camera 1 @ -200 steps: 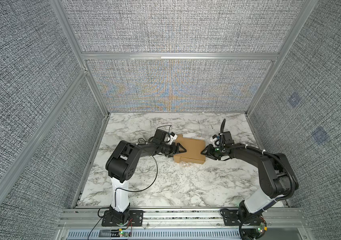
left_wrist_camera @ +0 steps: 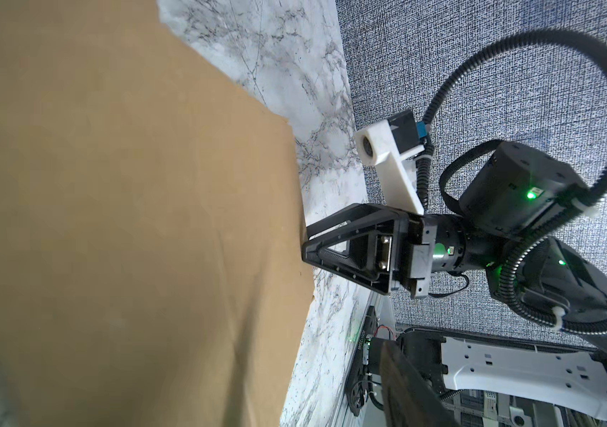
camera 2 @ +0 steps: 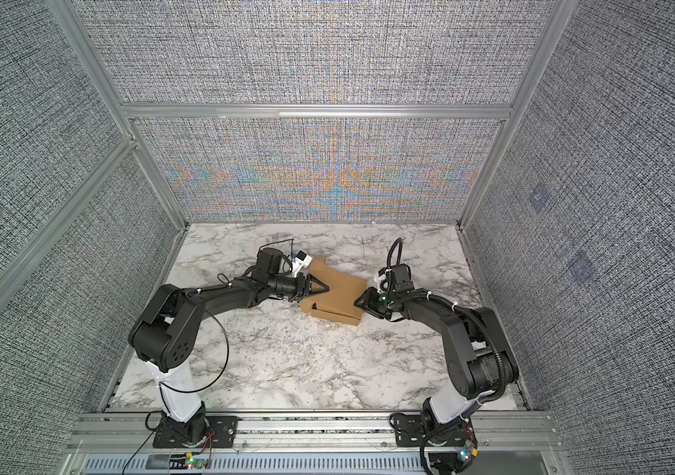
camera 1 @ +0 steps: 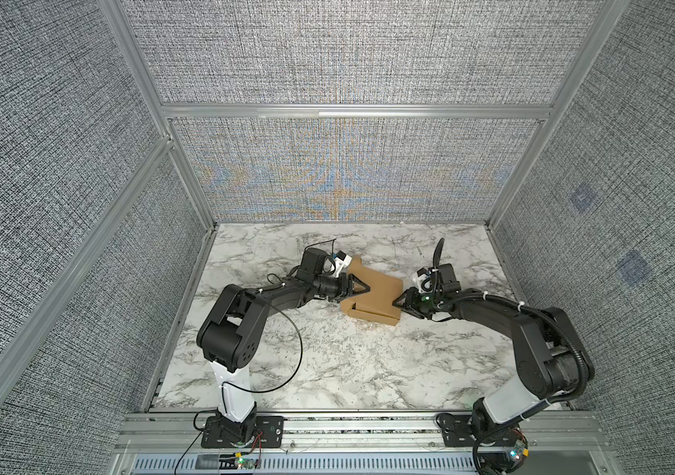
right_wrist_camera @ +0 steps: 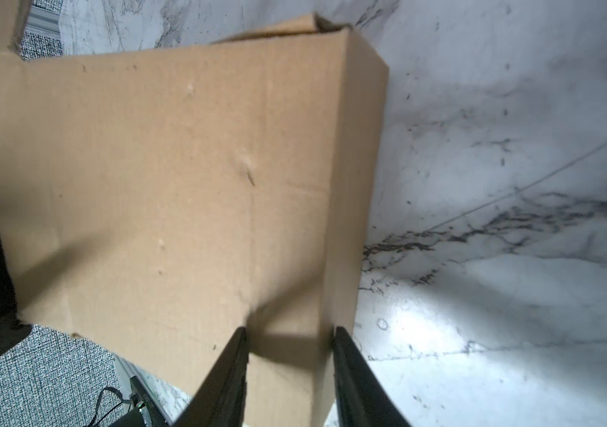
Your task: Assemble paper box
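Observation:
A brown cardboard box with flaps sticking out lies near the middle of the marble table, between both grippers. My left gripper is over the box's left part, shut on the cardboard; the box fills much of the left wrist view, with its fingertips hidden there. My right gripper is at the box's right edge, its fingers part open around that edge, one over the top face and one by the narrow side.
The marble table is clear in front of the box and around it. Mesh-covered walls in metal frames enclose the table at back and sides.
The box has shifted slightly left and turned, its far flap higher in view and a dark gap showing at the near edge. The right gripper has moved slightly left with it.

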